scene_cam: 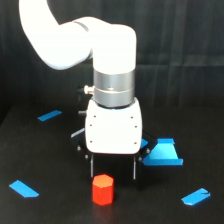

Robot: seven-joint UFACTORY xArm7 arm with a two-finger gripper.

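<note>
A small red hexagonal block (102, 190) sits on the dark table near the front, left of the picture's middle. My gripper (114, 171) hangs just above and behind it, pointing down. Its two thin dark fingers stand wide apart, and only dark background shows between them. In the picture the left finger ends close to the block's upper left edge, while the right one lies well to the block's right. Whether any finger touches the block cannot be told.
A blue block-like shape (165, 153) lies behind the hand to the right, partly covered by it. Blue strips mark the table at back left (49, 115), front left (23, 189) and front right (196, 197). Elsewhere the dark table looks clear.
</note>
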